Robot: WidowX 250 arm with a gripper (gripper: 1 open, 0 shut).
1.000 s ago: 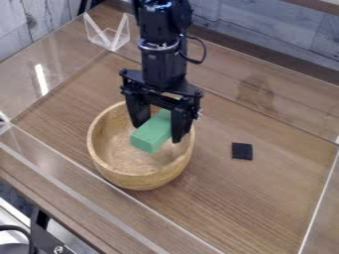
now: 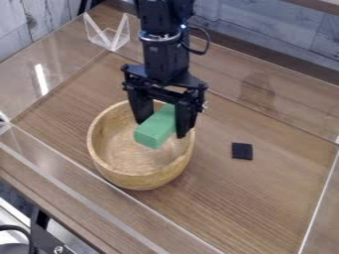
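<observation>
A wooden bowl (image 2: 126, 164) sits on the table, with a green object (image 2: 157, 125) over it, upper middle. My black gripper (image 2: 163, 109) is over the bowl, its fingers holding either side of the green object.
A small black square (image 2: 243, 151) lies to the right of the bowl. The wooden table (image 2: 259, 198) is otherwise clear around them. Light wall panels stand at the back.
The gripper has shifted slightly up and to the right, and the green object appears a little higher over the bowl.
</observation>
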